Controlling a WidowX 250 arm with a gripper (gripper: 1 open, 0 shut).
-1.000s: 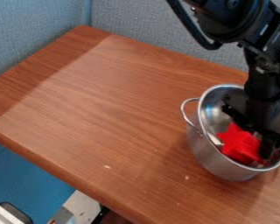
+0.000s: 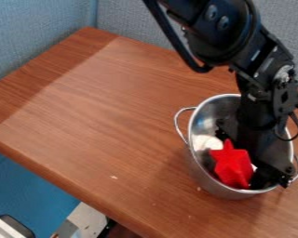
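Note:
A steel pot (image 2: 207, 180) with side handles stands on the right part of the wooden table. Inside it lie a red star-shaped piece (image 2: 233, 165) and a white object (image 2: 207, 142) behind that. My black gripper (image 2: 266, 165) reaches down into the pot on its right side, beside the red piece. Its fingers are dark and partly hidden in the pot, so I cannot tell whether they are open or shut.
The left and middle of the wooden table (image 2: 101, 121) are bare. Grey-blue panels border the back and left. A white item (image 2: 5, 231) sits off the table at the bottom left.
The arm has shifted left, and the pot has moved slightly left with it. More of the white object inside is now visible beside the red piece.

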